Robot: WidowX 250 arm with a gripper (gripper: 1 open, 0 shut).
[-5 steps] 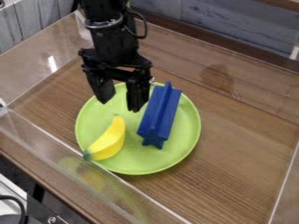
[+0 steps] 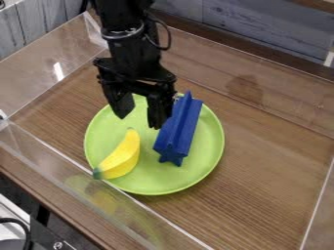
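Note:
A green plate (image 2: 181, 172) lies on the wooden table, holding a yellow banana (image 2: 120, 154) at its lower left and a long blue object (image 2: 179, 131) on its right. My black gripper (image 2: 137, 110) hangs over the back of the plate, above and between the two, its fingers open and pointing down. Nothing shows between them. The part of the plate behind the gripper is hidden.
Bare wooden table (image 2: 261, 176) surrounds the plate, with free room to the right. Light edges border it at the left and back. A black cable (image 2: 14, 225) shows at the lower left.
The gripper has shifted slightly over the back of the plate and its finger pose differs a little. The banana and blue object appear unmoved.

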